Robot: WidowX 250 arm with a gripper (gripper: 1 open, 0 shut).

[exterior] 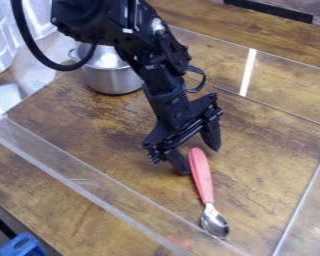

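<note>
My black gripper (184, 150) is low over the wooden table, its fingertips at the upper end of a red-handled spoon (202, 180). I cannot tell whether the fingers are open or shut, or whether they touch the handle. The spoon lies with its steel bowl toward the front of the view.
A steel pot (107, 75) stands behind the arm at the upper left. Clear plastic edges run along the left front and right of the table. A blue object (21, 247) is at the bottom left corner. The wood right of the gripper is clear.
</note>
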